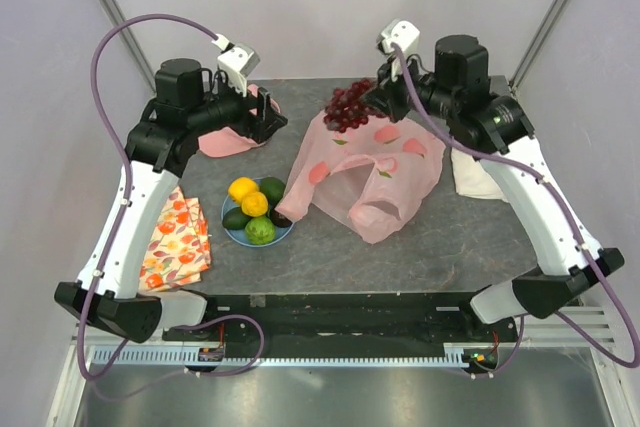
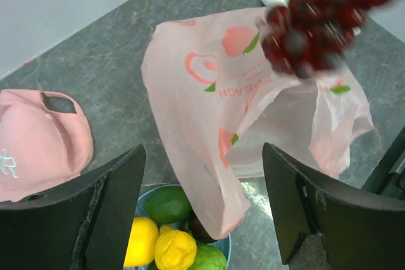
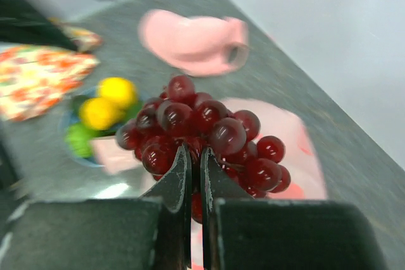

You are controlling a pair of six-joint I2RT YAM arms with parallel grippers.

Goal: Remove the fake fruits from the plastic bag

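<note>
My right gripper [image 1: 385, 97] is shut on a bunch of red fake grapes [image 3: 183, 124], held above the crumpled pink plastic bag [image 1: 370, 197] with peach prints. My left gripper [image 1: 262, 119] stands open and empty to the left of the grapes, over the table beside the bag. In the left wrist view the bag [image 2: 190, 86] lies below, its corner reaching onto a blue bowl [image 1: 236, 234] of fake fruits: yellow lemons, avocados and a green round fruit.
A pink cap [image 2: 41, 143] lies at the back left, a patterned cloth [image 1: 170, 242] at the front left, and a white cloth [image 1: 478, 175] at the right. The front middle of the table [image 1: 330, 267] is clear.
</note>
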